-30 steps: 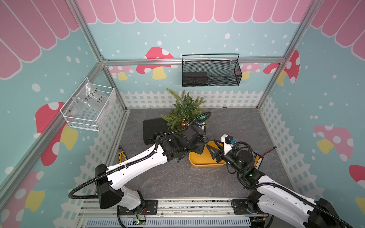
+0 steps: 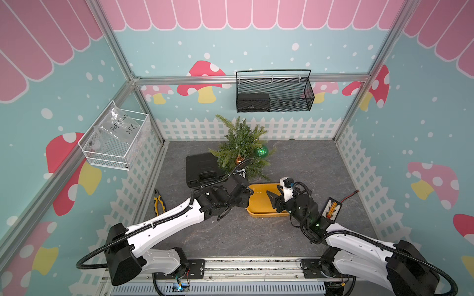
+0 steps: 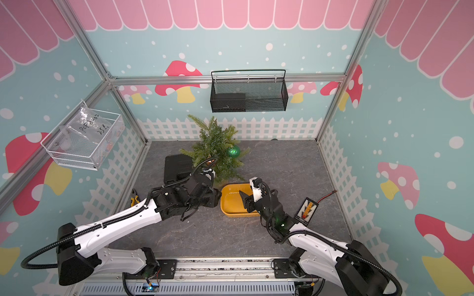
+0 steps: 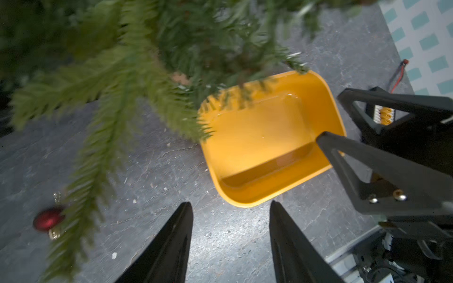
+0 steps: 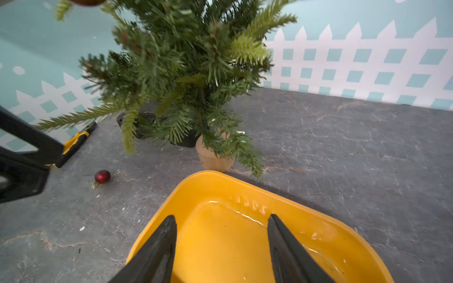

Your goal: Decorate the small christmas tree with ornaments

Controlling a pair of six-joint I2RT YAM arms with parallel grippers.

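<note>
The small green tree [image 2: 242,140] stands at the back middle, carrying a green glitter ball [image 2: 261,151] and a copper ball [image 2: 239,159]. A red ornament ball lies on the tabletop to the tree's left; in the left wrist view the red ball [image 4: 48,218] is partly behind a branch, and the left arm seems to hide it from above. My left gripper is open and empty, in front of the tree and near the tray. Above the tray, my right gripper is open too, nothing between its fingers.
The yellow tray [image 5: 207,207] is empty where visible. A black case [image 2: 200,165] lies left of the tree, yellow-handled pliers [image 2: 159,203] at the left edge, a small connector board [image 2: 331,209] at right. The back-right tabletop is clear.
My left arm has moved left. Its gripper has dropped the red ornament ball onto the tabletop. The right arm shifted slightly.
</note>
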